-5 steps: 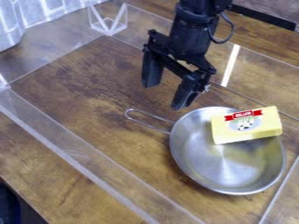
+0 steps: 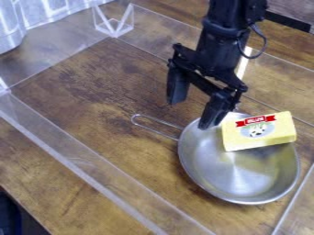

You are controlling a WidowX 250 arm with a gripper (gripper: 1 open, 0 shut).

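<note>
A steel pan (image 2: 233,181) with a wire handle pointing up-left sits on the wooden table at the lower right. A yellow box with a red label (image 2: 267,132) rests in the pan at its upper right part. My black gripper (image 2: 196,103) hangs above and left of the box, near the pan's upper rim, open with nothing visible between its fingers.
Clear tape strips run across the wooden table (image 2: 86,110). A clear plastic object (image 2: 113,20) stands at the back left, and a light strip lies behind the arm. The left and middle of the table are clear.
My gripper has moved right and a little lower in the picture, toward the pan and box. The pan and box have not moved.
</note>
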